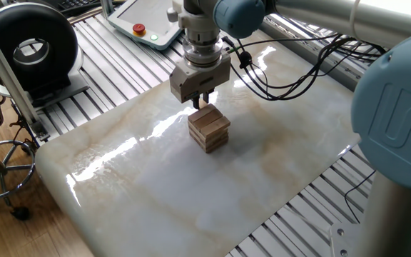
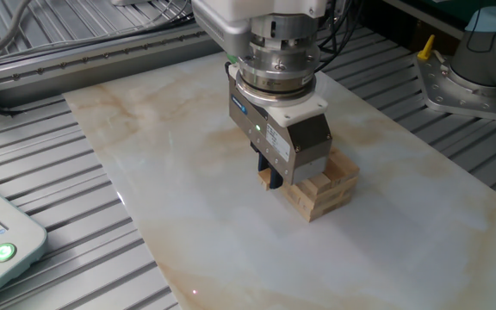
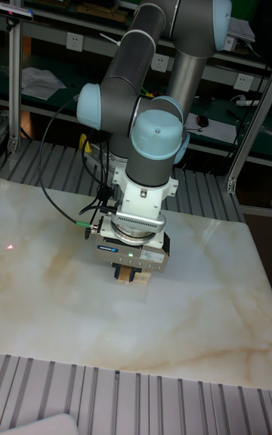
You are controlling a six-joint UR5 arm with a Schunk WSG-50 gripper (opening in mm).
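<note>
A small stack of light wooden blocks (image 1: 209, 133) stands on the marbled board, several layers high. My gripper (image 1: 201, 104) points down at the stack's far side in the first exterior view. In the second exterior view its two dark fingers (image 2: 275, 177) reach down beside the stack (image 2: 321, 200), with a bit of wood showing at them. From the third exterior view, a wooden block (image 3: 125, 273) fills the gap between the fingers, and the gripper looks shut on it. The gripper body hides part of the stack there. How far that block stands out of the stack is hard to tell.
The glossy board (image 1: 134, 193) is bare around the stack. A teach pendant (image 1: 145, 21) with a red button lies beyond the board's edge on the slatted table. Loose black cables (image 1: 291, 89) hang near the arm.
</note>
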